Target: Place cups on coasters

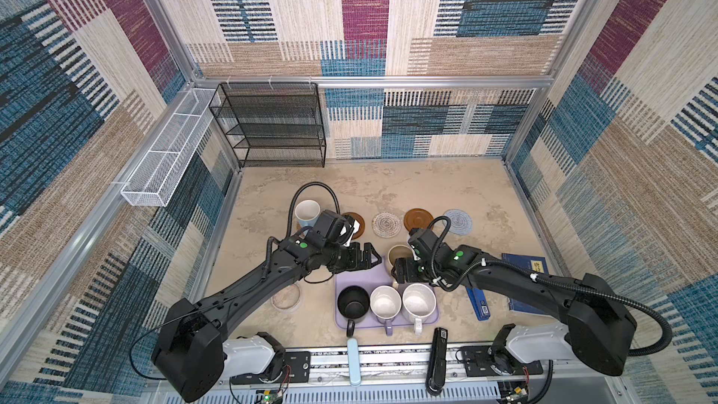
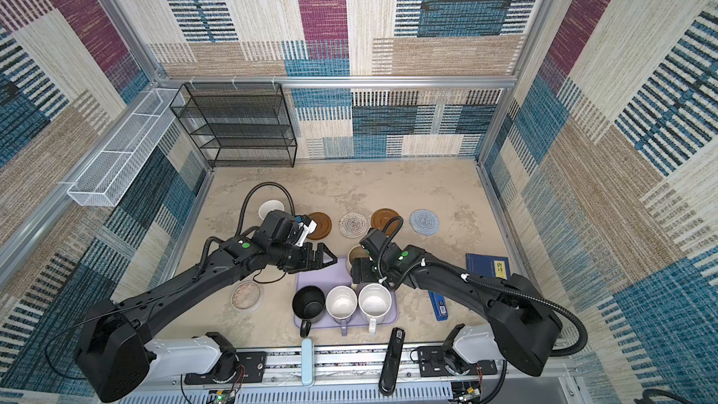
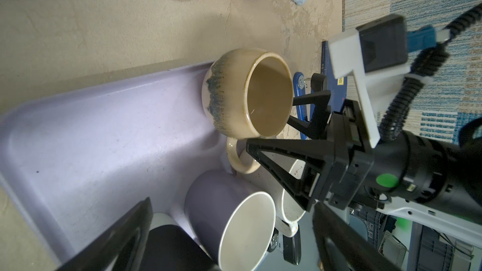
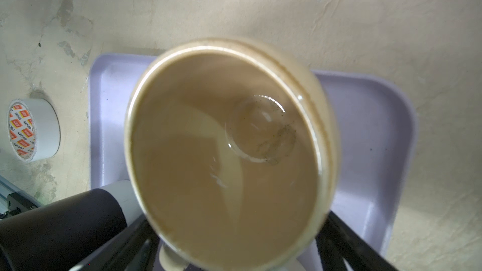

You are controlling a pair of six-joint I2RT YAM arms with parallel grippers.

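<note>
A beige mug with blue glaze sits in the lilac tray (image 2: pixel 321 279); my open right gripper (image 1: pixel 405 269) is right over it, its rim filling the right wrist view, fingers blurred below. My left gripper (image 1: pixel 364 256) hangs open and empty above the tray's left part. A black mug (image 1: pixel 353 301), a lilac mug (image 1: pixel 386 300) and a white mug (image 1: pixel 419 299) line the tray's front. A blue-white cup (image 1: pixel 306 213) stands back left. Behind the tray lie two wooden coasters (image 1: pixel 418 219), a woven coaster (image 1: pixel 386 224) and a light blue coaster (image 1: pixel 457 222).
A tape roll (image 1: pixel 285 295) lies left of the tray. A blue book (image 1: pixel 527 262) and a blue tool (image 1: pixel 478 306) lie to the right. A black wire rack (image 1: pixel 267 123) hangs at the back left. The table's back strip is clear.
</note>
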